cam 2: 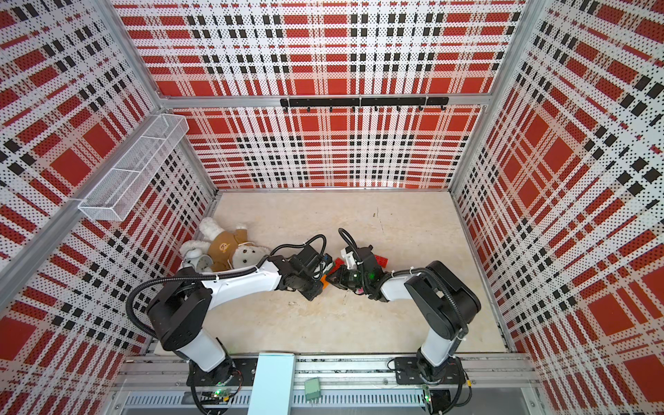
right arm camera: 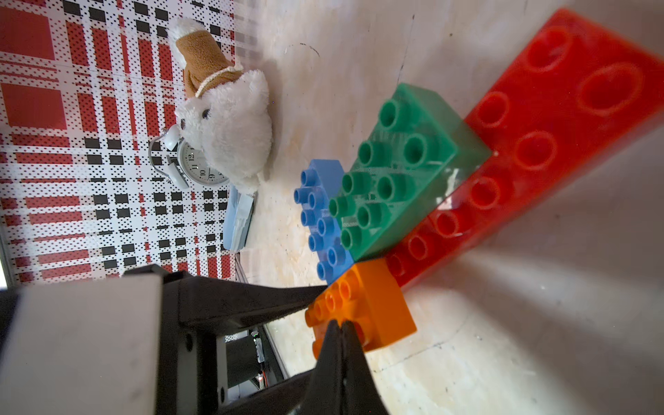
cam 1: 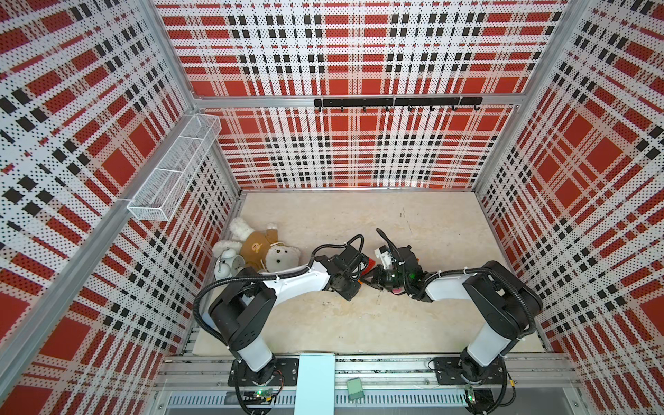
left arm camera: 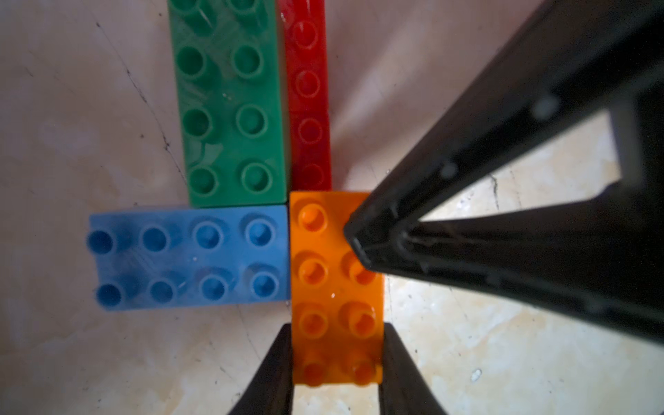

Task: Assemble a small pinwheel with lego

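In the left wrist view an orange brick (left arm camera: 321, 297) meets a blue brick (left arm camera: 180, 256) at its side. Above them lie a green brick (left arm camera: 228, 97) and a red brick (left arm camera: 307, 97). My left gripper is shut on the orange brick's lower end. My right gripper is shut, empty, its tip resting at or just over the orange brick, and its black body fills the right of the left wrist view. In the top views both grippers meet mid-table and largely hide the bricks.
A plush bear (cam 1: 259, 249) and an alarm clock (right arm camera: 200, 162) lie at the left of the table. A wire basket (cam 1: 173, 166) hangs on the left wall. The back and right of the table are clear.
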